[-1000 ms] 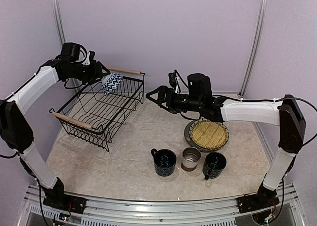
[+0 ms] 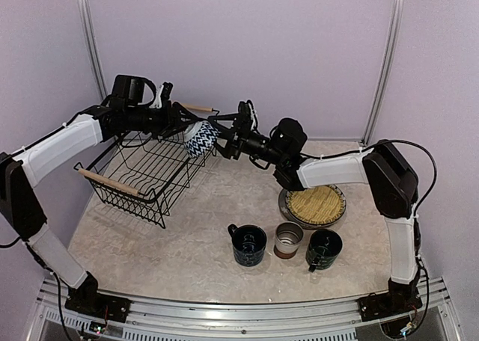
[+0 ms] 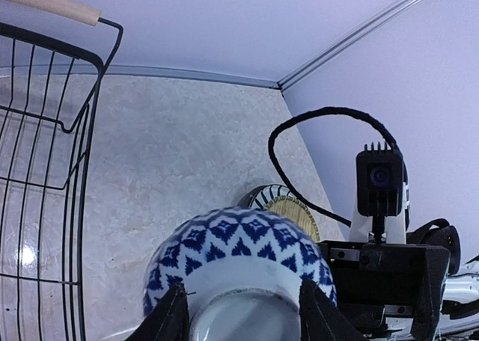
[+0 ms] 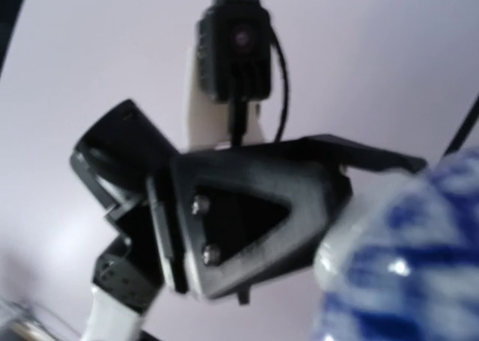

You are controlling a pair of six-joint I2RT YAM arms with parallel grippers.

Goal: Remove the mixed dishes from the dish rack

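Note:
A bowl with a blue-and-white zigzag pattern (image 2: 200,140) hangs tilted in the air over the rack's right edge. My left gripper (image 2: 188,123) is shut on it; in the left wrist view its fingers (image 3: 174,317) sit either side of the foot of the bowl (image 3: 243,244). From the right, my right gripper (image 2: 223,134) reaches the bowl's other side, its fingers apart at the rim. Whether they touch it is unclear. Blurred at lower right of the right wrist view is the bowl (image 4: 419,266). The wire dish rack (image 2: 153,178) holds no other dish that I can see.
Two dark mugs (image 2: 248,245) (image 2: 324,249) and a grey-brown cup (image 2: 288,239) stand at the front of the table. Behind them lies a dark-rimmed plate with a tan woven centre (image 2: 316,206). The table's middle, right of the rack, is clear.
My left gripper has carried the bowl to the right, from above the rack's back part to its right edge. My right gripper has moved left to meet it.

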